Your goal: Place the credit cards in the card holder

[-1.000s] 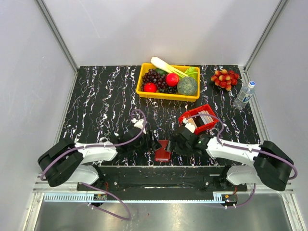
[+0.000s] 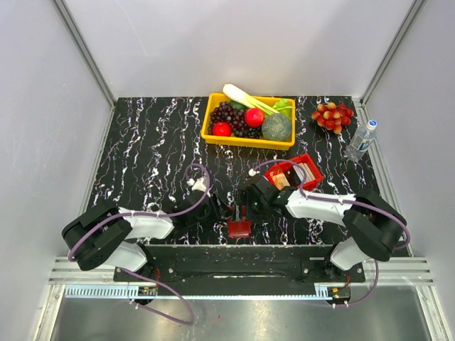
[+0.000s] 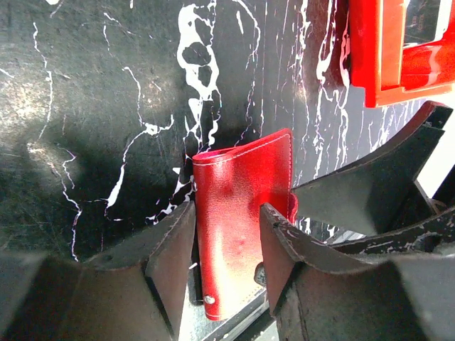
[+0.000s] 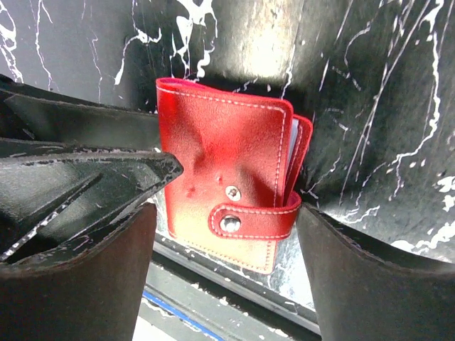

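The red card holder (image 2: pixel 239 229) lies near the table's front edge, between both grippers. In the right wrist view its snap strap is unfastened, and a pale edge shows between the covers of the card holder (image 4: pixel 220 163). My left gripper is part open at the holder's left side; in the right wrist view one of its fingers (image 4: pixel 153 167) overlaps the front cover and the other passes behind. My right gripper is open, its fingers on either side of the holder. Whether the left fingers press on the leather cannot be told.
Behind the right arm sits a red basket (image 2: pixel 319 171) with cards and an orange-brown item in it. A yellow crate (image 2: pixel 249 142) of produce, a bunch of red grapes (image 2: pixel 332 116) and a water bottle (image 2: pixel 361 141) lie farther back. The table's left half is clear.
My right gripper has moved left, closing in on the holder and covering more of it from above. The left gripper has shifted only slightly.
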